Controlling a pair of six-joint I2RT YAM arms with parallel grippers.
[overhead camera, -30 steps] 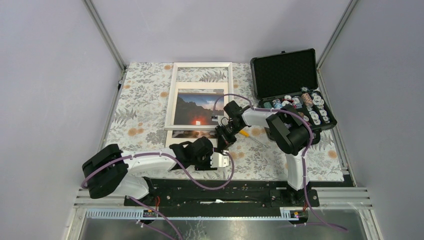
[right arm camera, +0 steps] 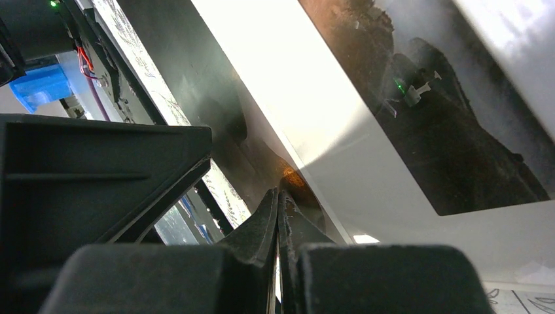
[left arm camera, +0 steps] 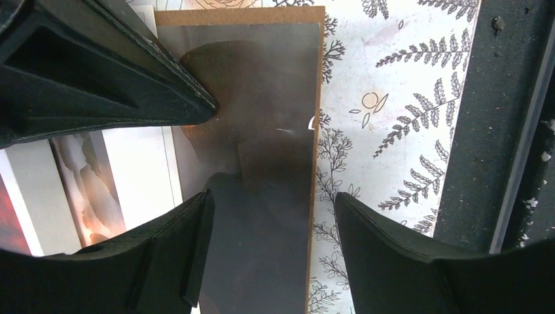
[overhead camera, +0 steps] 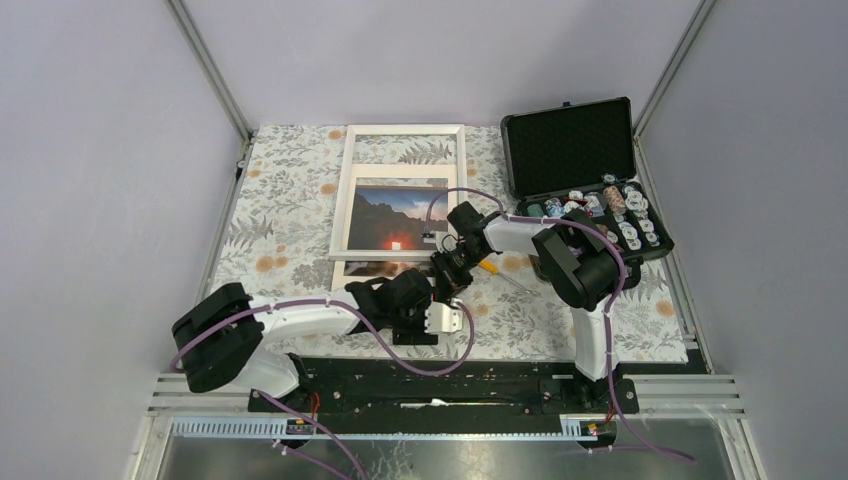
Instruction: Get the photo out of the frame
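Observation:
A white picture frame (overhead camera: pixel 348 200) lies toward the back of the table, with a sunset photo (overhead camera: pixel 395 222) and its pale mat inside the outline. In front of it, a second white mat (left arm camera: pixel 145 176) borders a dark glossy panel (left arm camera: pixel 275 163) with a thin brown edge. My left gripper is part open over that panel, its fingers apart and nothing visibly held. Shut, my right gripper has its tips at the panel beside the mat; nothing shows between them. From above, both arms hide much of the panel.
An open black case (overhead camera: pixel 570 150) of chips stands at the back right. A screwdriver with a yellow handle (overhead camera: pixel 488 267) lies beside the right gripper. Bare floral tabletop (overhead camera: pixel 270 230) shows at the left.
My left arm has shifted slightly to the right, and its gripper is a little closer to the right one. The right arm and the picture frame look unmoved.

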